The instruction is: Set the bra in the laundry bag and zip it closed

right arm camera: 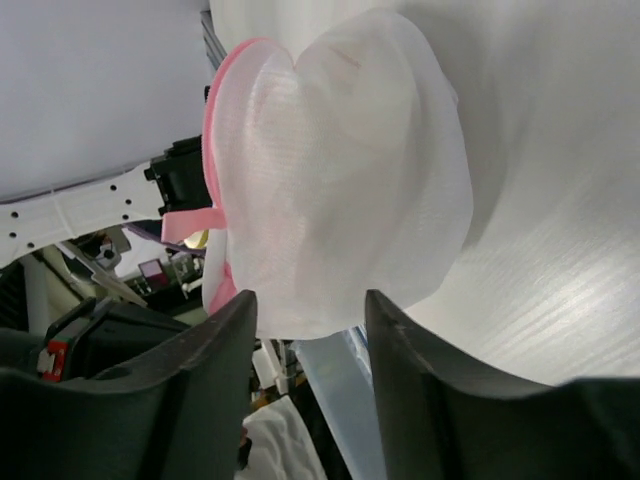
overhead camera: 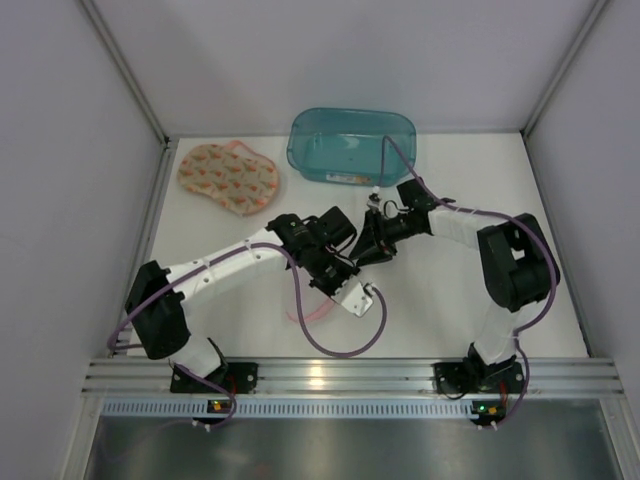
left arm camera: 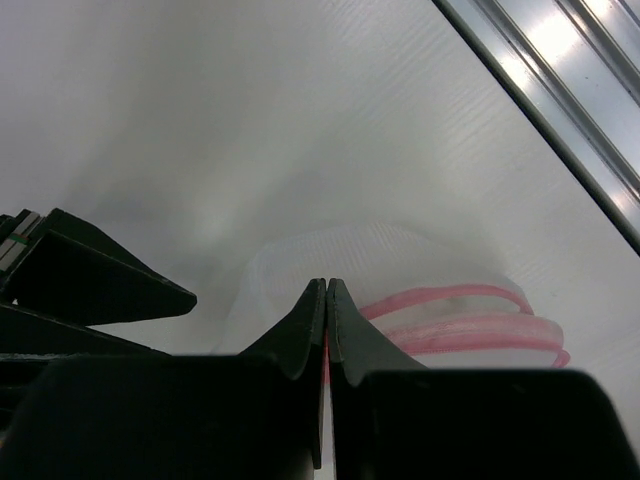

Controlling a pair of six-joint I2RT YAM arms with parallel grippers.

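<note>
The white mesh laundry bag with pink trim (right arm camera: pixel 340 160) fills much of the right wrist view, raised and bulging. In the left wrist view, its pink edge (left arm camera: pixel 470 335) runs beside my left gripper, which is shut on the bag near that edge. Below the bag's pale cloth, my right gripper has its fingers apart with nothing clearly between them. Seen from the top, the arms cover most of the bag, leaving a pink strip (overhead camera: pixel 318 310) visible. I cannot make out a bra; whether it is inside the bag is hidden.
At the back left lies a flat beige cloth with orange patterning and a pink edge (overhead camera: pixel 228 178). A teal bin (overhead camera: pixel 350 145) stands at the back middle, apparently empty. Purple cables loop over both arms. The right side of the white table (overhead camera: pixel 450 310) is clear.
</note>
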